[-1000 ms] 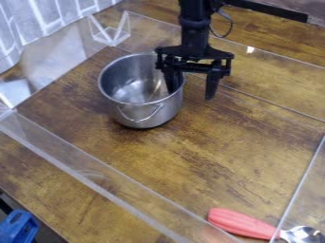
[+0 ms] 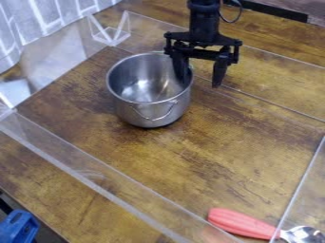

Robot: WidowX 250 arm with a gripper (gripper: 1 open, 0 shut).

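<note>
A steel pot [image 2: 150, 104] with a wire handle stands left of centre on the wooden table [image 2: 216, 142]. My black gripper [image 2: 200, 59] is at the pot's back right rim, its fingers spread to either side. Whether anything is between the fingers is hard to tell at this size.
A spoon with a red handle [image 2: 241, 222] lies at the front right. A blue object [image 2: 15, 228] is at the lower left corner. Clear plastic walls border the work area. The middle right and front of the table are otherwise clear.
My gripper has risen toward the back of the table, up from lower over the pot's rim. The pot has shifted slightly right.
</note>
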